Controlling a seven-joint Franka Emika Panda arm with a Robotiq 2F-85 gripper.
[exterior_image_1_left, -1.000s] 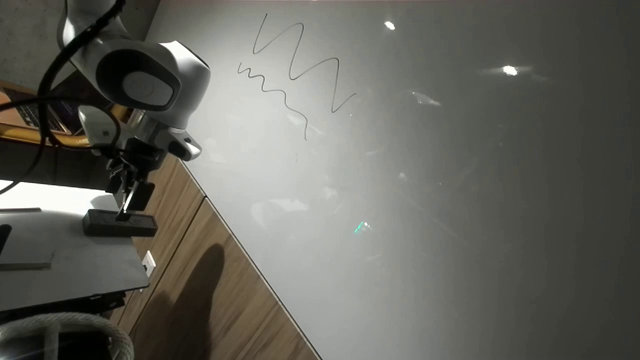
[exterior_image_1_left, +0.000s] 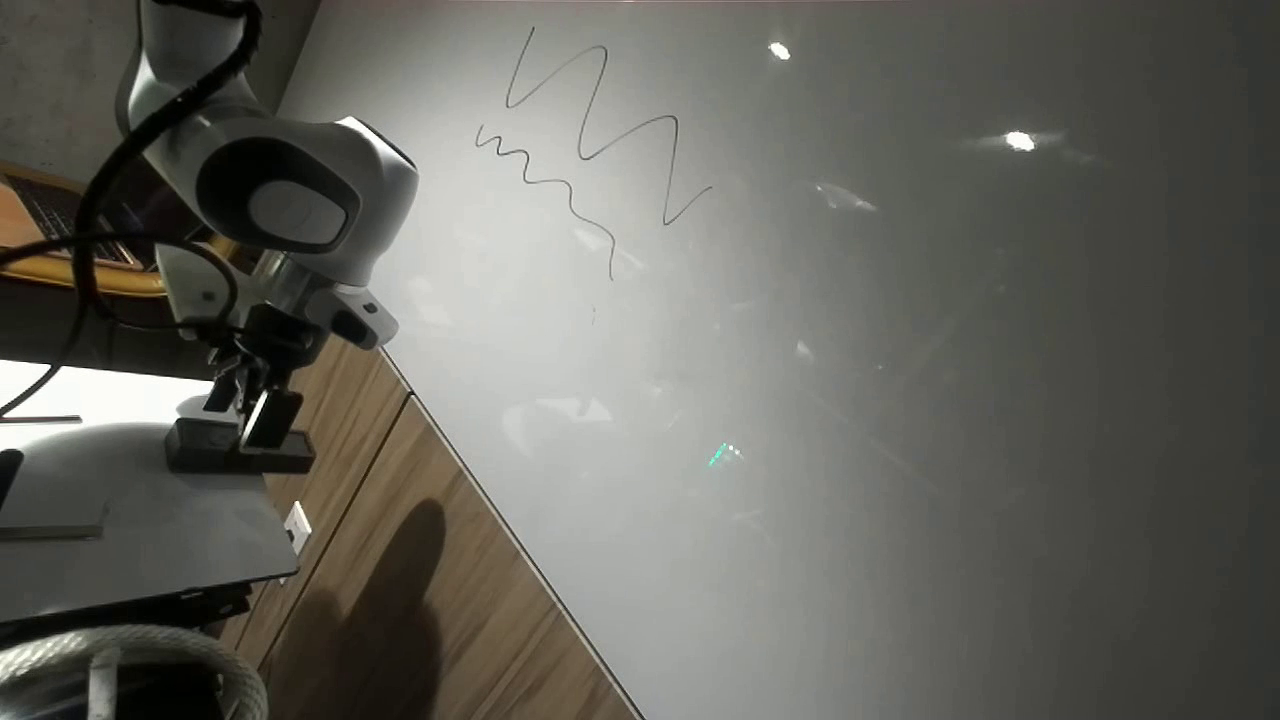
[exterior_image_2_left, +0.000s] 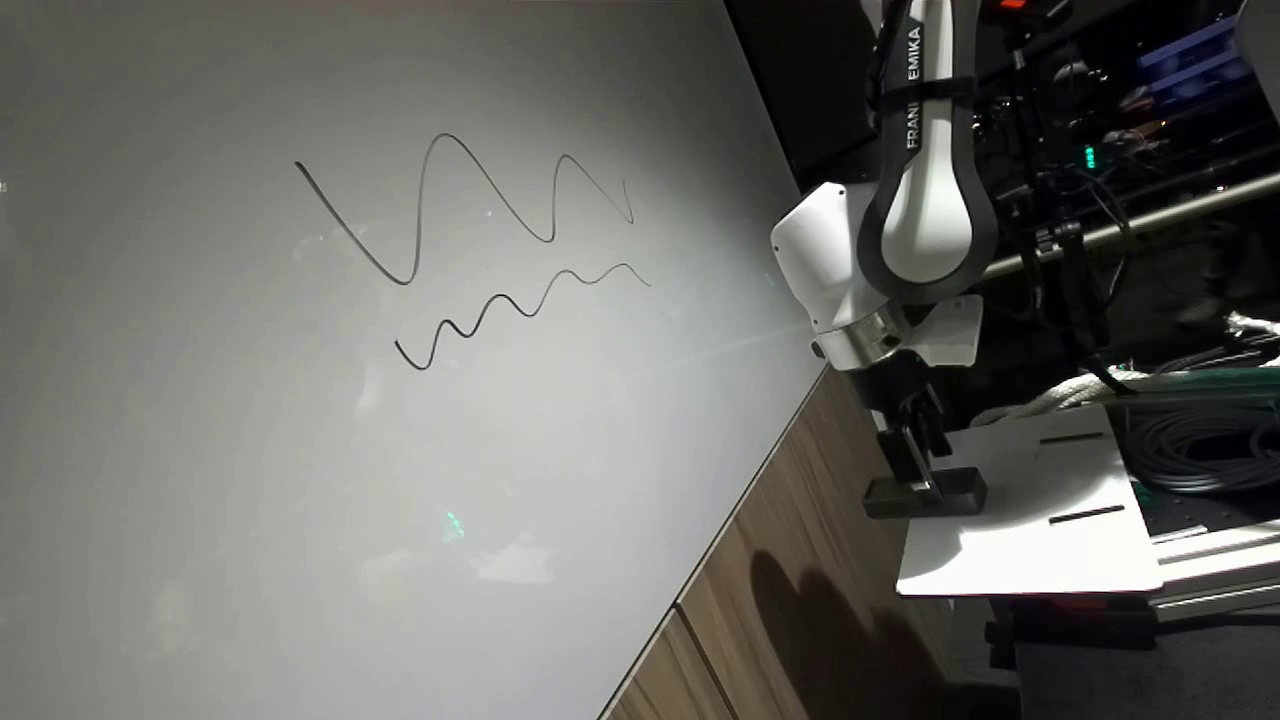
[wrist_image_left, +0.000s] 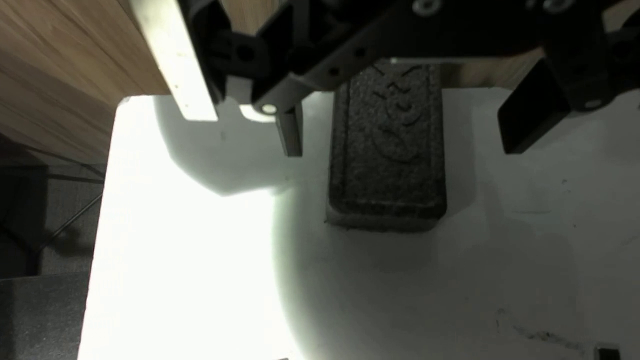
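A dark grey block shaped like a whiteboard eraser (wrist_image_left: 390, 150) lies on the pale tabletop (wrist_image_left: 180, 288), its far end reaching past the table's edge in both exterior views. My gripper is open above it, one finger (wrist_image_left: 291, 133) to the left of the block and the other finger (wrist_image_left: 531, 111) to its right, with room on both sides. In exterior view 1 the gripper (exterior_image_1_left: 250, 420) hangs pointing down at the eraser (exterior_image_1_left: 198, 446). Two wavy black lines (exterior_image_2_left: 492, 192) run across the grey-white board (exterior_image_2_left: 240, 480).
Wood panelling (exterior_image_1_left: 396, 576) runs below the board, beside the table. A flat dark strip (exterior_image_2_left: 1086, 514) lies on the table in exterior view 2. Black cables (exterior_image_1_left: 90, 228) hang along the arm. Much of the tabletop near the eraser is bare.
The arm and gripper have come lower, bringing the fingertips down nearer the eraser. The eraser and the lines on the board look the same.
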